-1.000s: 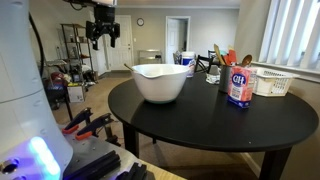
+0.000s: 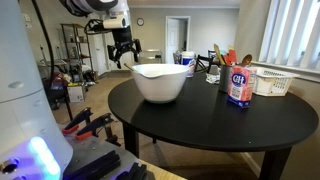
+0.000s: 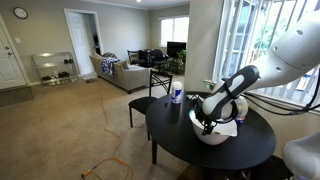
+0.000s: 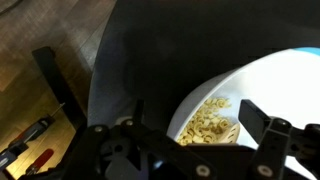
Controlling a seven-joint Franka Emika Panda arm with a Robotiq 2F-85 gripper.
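Note:
A large white bowl (image 2: 160, 86) stands on the black round table (image 2: 215, 118). Inside it, in the wrist view, lie small yellowish pieces (image 4: 206, 124), with a pale beige object beside them that I cannot identify. My gripper (image 2: 128, 61) hangs above the bowl's left rim in exterior view 1, its fingers apart. From the wrist, the rim of the bowl (image 4: 218, 84) passes between the two spread fingers as seen from above; nothing is held. The gripper hides part of the bowl's near side there.
To the right of the bowl stands a red-and-blue carton (image 2: 240, 86); behind it are a dark utensil holder (image 2: 225, 76) and a white basket (image 2: 272, 82). A white-and-blue tub (image 2: 187, 58) stands farther back. The table's front right is clear.
My gripper has moved right and down, from high at the left to close above the bowl's rim. The bowl and the other tabletop items have stayed put.

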